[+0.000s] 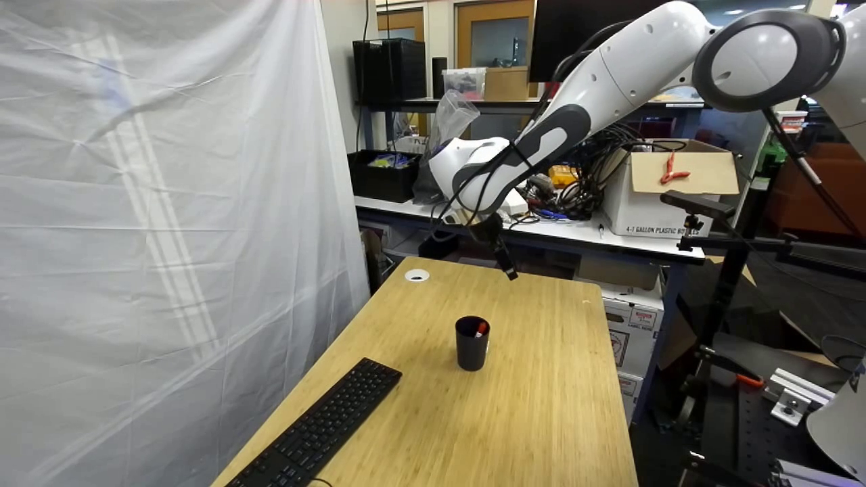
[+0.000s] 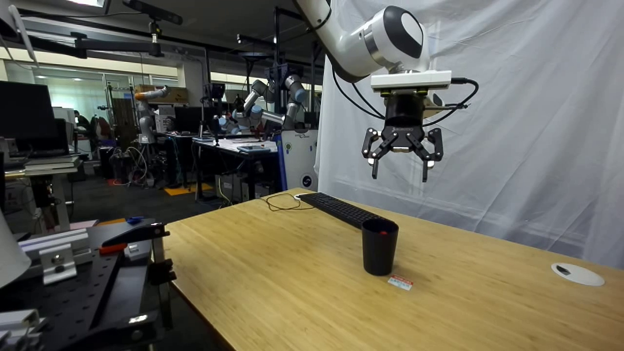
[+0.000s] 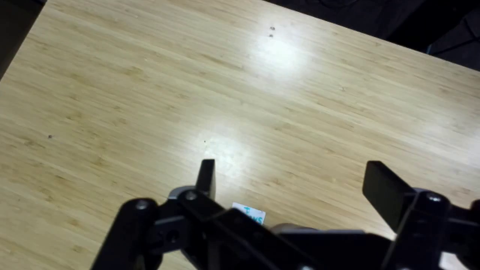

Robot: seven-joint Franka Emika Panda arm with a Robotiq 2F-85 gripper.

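Observation:
A black cup [image 1: 471, 352] stands upright on the wooden table, with a red-tipped item [image 1: 481, 329] inside it. In exterior view 2 the same black cup [image 2: 379, 254] has a small red-and-white label [image 2: 400, 282] lying beside its base. My gripper [image 2: 399, 175] hangs in the air above the table, its fingers wide apart and nothing between them. From the wrist, both black fingers [image 3: 207, 177] show over the tabletop, and part of a white label with teal writing [image 3: 252, 213] peeks out near the gripper's body.
A black keyboard [image 1: 325, 423] lies along the curtain side of the table. A white round disc [image 1: 416, 275] sits at the table's far left corner. Much of the wooden surface [image 1: 536, 406] is bare. A cluttered shelf with a cardboard box [image 1: 662, 187] stands behind.

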